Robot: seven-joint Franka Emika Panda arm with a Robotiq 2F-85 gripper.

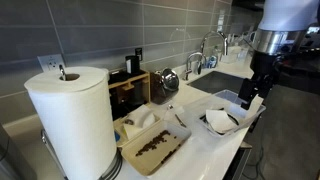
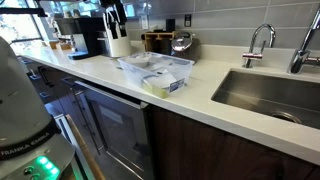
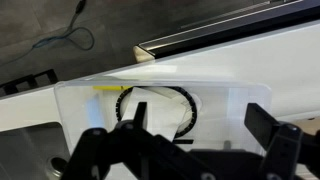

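Note:
A clear plastic bin (image 3: 225, 98) sits near the counter's front edge, filling much of the wrist view. Inside it lie a white sheet-like piece (image 3: 160, 108) and a dark ring-shaped item (image 3: 190, 122), partly covered by the white piece. My gripper is open above the bin, its fingers wide apart with nothing held between them. From the side, the gripper (image 1: 258, 92) shows over the right part of the bin (image 1: 217, 120). At the top left of the second exterior view, the gripper (image 2: 115, 18) appears dark and small.
A paper towel roll (image 1: 72, 120) stands at the left. A tray with scattered brown bits (image 1: 155, 150) lies between roll and bin. The sink (image 2: 270, 95) and faucet (image 2: 262, 40) are further along. Bare counter (image 2: 215, 75) separates bin and sink.

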